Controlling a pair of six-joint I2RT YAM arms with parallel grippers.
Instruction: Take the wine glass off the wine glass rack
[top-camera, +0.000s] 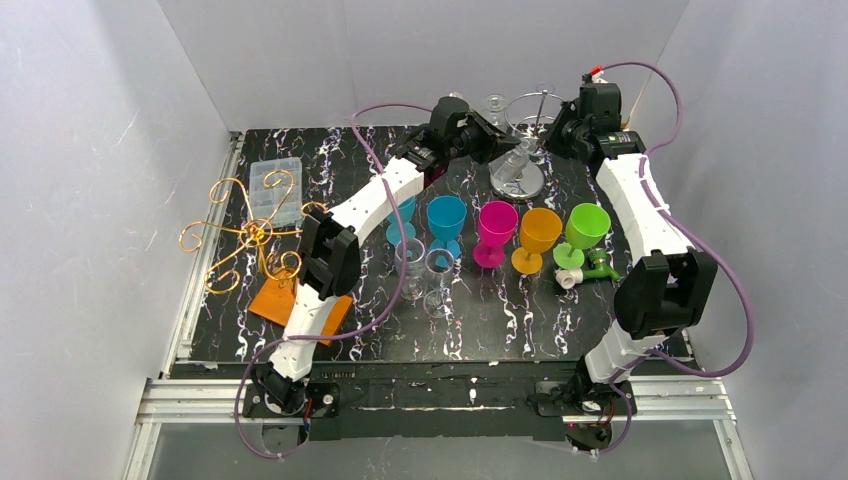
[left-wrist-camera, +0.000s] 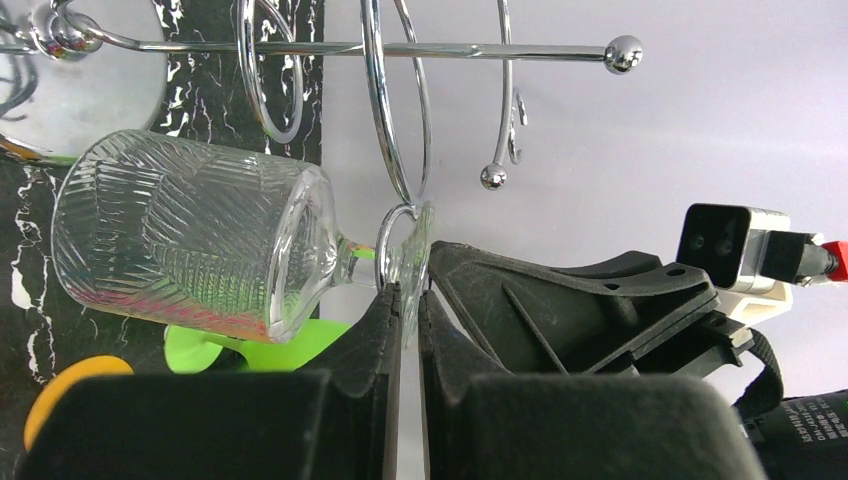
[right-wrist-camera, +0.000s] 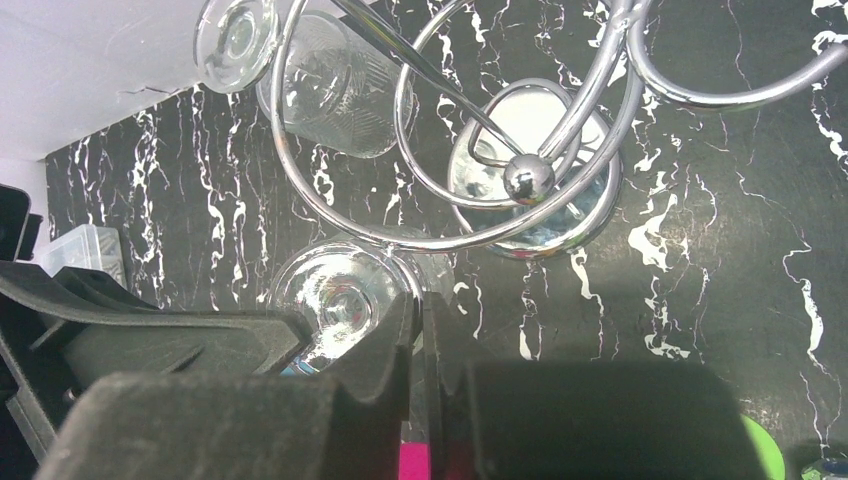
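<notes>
The silver rack (top-camera: 517, 182) stands at the back right, clear glasses hanging on it. In the left wrist view a patterned wine glass (left-wrist-camera: 180, 220) lies sideways below the rack's rings, its base in the fingers of my left gripper, which is shut on it. My right gripper is shut on what looks like a small hook of the rack (right-wrist-camera: 470, 240), close beside that glass (right-wrist-camera: 340, 300). Another clear glass (right-wrist-camera: 340, 90) hangs further back.
A row of coloured goblets (top-camera: 497, 225) stands in front of the rack, with two clear flutes (top-camera: 438, 285) nearer the front. A gold rack (top-camera: 255, 235), an orange cloth (top-camera: 270, 302) and a plastic box (top-camera: 275, 175) occupy the left.
</notes>
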